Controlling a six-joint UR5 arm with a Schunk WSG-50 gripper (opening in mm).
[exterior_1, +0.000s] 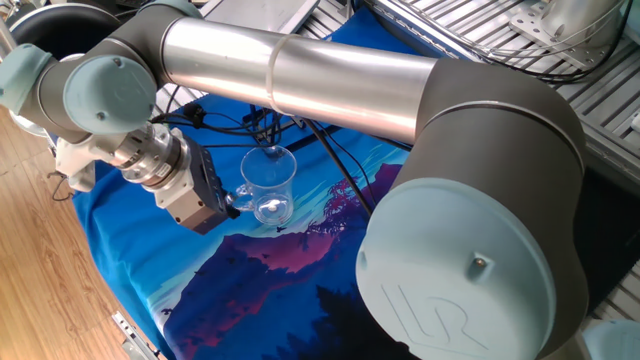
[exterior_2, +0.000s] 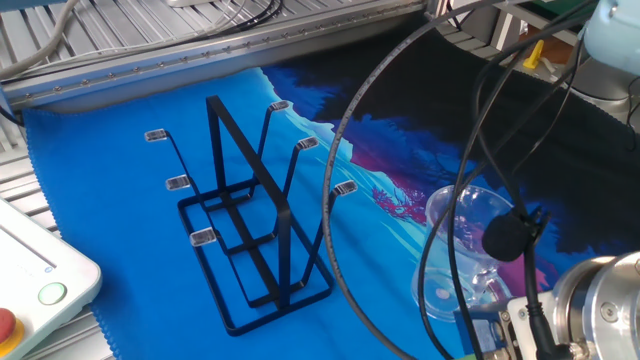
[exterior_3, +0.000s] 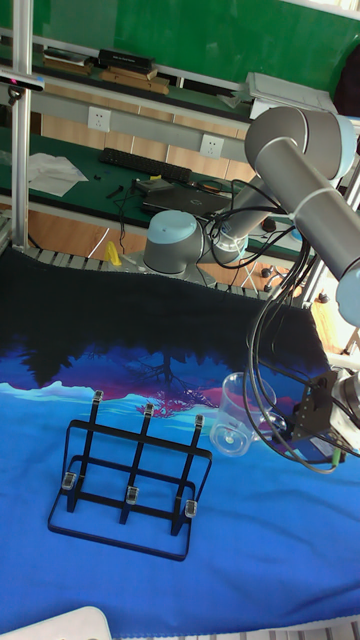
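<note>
A clear cup (exterior_1: 268, 182) with a handle stands upright on the blue patterned cloth. My gripper (exterior_1: 234, 205) is beside it on the handle side, its dark fingertips right at the handle (exterior_1: 241, 198). From this angle I cannot tell whether the fingers are open or shut, or whether they grip the handle. In the second exterior view cables and a dark round part cross in front of the cup (exterior_2: 455, 255). The third exterior view has the cup (exterior_3: 231, 421) just left of the gripper, whose fingertips are hard to make out there.
A black wire rack (exterior_3: 133, 461) with clear-tipped prongs stands on the cloth, left of the cup in the third exterior view. Loose cables (exterior_2: 345, 130) hang around the arm. A white box with a red button (exterior_2: 40, 285) lies at the cloth's edge.
</note>
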